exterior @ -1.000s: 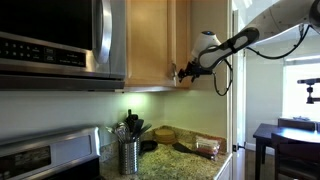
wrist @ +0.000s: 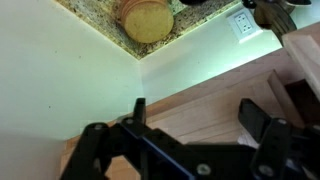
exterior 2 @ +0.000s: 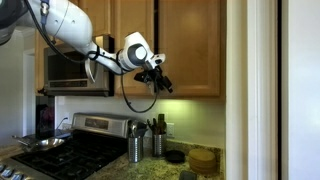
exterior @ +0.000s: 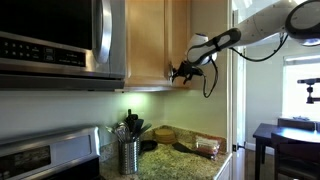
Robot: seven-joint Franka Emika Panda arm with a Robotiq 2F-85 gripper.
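Note:
My gripper is raised against the lower part of the wooden upper cabinet, above the counter. In exterior view 2 the gripper overlaps the lower left edge of the right-hand cabinet door. Its two dark fingers stand wide apart in the wrist view, where the gripper shows a wooden panel behind the gap. Nothing is held. A dark opening lies beside the right finger; whether a door stands ajar there I cannot tell.
On the counter below stand a utensil holder, a dark pan and a round wooden container. A microwave hangs beside the cabinet, over the stove. Open air surrounds the arm on the room side.
The arm's wrist has moved a little left in exterior view 1, and the gripper has shifted left and slightly down along the cabinet front. The counter items have not moved.

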